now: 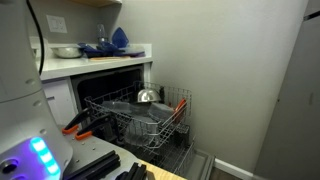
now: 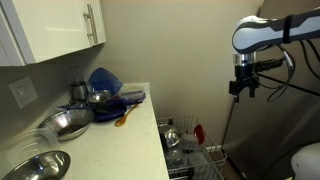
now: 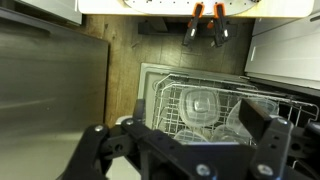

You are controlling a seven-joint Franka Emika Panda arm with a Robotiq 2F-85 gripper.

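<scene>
In the wrist view my gripper is open, its dark fingers spread wide with nothing held between them. Below it lies the pulled-out dishwasher rack (image 3: 172, 90), with a clear round container (image 3: 198, 106) and other clear pieces inside. Exterior view 2 has the gripper (image 2: 243, 92) in the air at the right, higher than the rack and apart from it. A metal bowl (image 1: 149, 96) and a red-orange utensil (image 1: 181, 106) are in the rack in exterior view 1. The gripper cannot be made out in that view.
The white counter (image 2: 118, 150) carries metal bowls (image 2: 68, 122), a wooden spoon (image 2: 127, 115) and blue dishware (image 2: 103, 80). Bare floor (image 3: 120, 75) lies beside the dishwasher. A plain wall (image 1: 235, 70) stands behind the rack.
</scene>
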